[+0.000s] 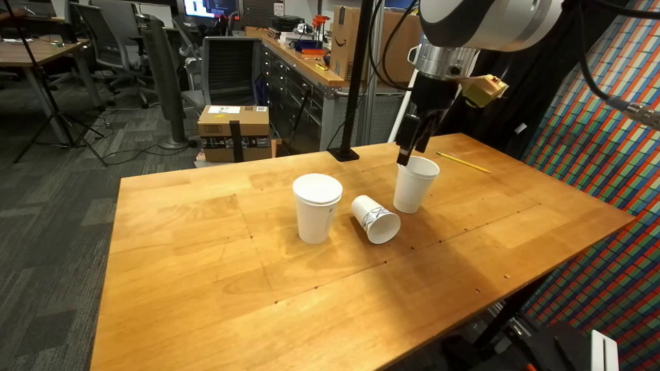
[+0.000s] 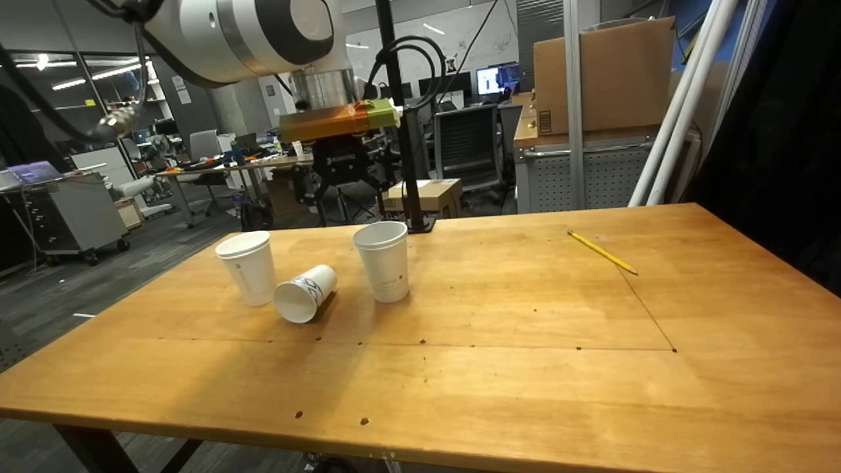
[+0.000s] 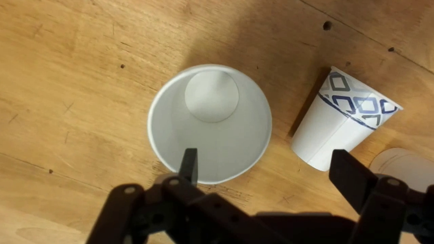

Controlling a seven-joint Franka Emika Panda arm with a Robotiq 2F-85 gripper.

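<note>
An upright white cup, open at the top and empty inside, stands on the wooden table. Beside it a smaller paper cup with a blue-grey diamond pattern lies on its side. A second upright white cup with a lid-like flat top stands on the other side of the fallen cup. My gripper is open above the table, its fingers wide apart. In the wrist view one fingertip overlaps the rim of the open cup and the other is near the fallen cup; nothing is between them in a grip.
A yellow pencil lies apart from the cups on the table. A black post rises from the back edge. The front and left of the table are clear.
</note>
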